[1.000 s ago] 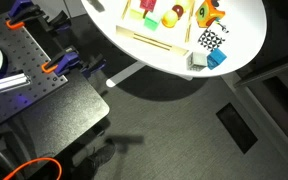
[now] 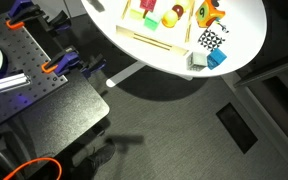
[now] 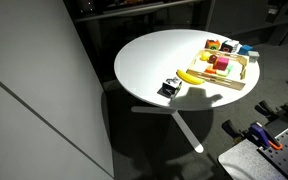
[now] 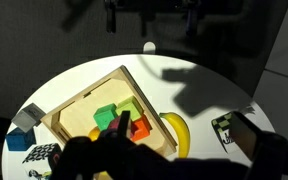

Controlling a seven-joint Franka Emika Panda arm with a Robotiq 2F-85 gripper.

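Note:
My gripper shows as two dark, blurred fingers at the lower edge of the wrist view, open and wide apart. Beyond and partly between them lies a light wooden tray on a white round table. In it are a green block, a yellow-green block, an orange block and a red one partly hidden. A yellow banana rests outside the tray, on its right in this view. Further right is a black-and-white box. No object shows held between the fingers.
Past the tray's other side stand a blue cube, a grey cube, a checkered piece and an orange object. The white table has a broad clear area. Dark floor separates it from the robot's black stand.

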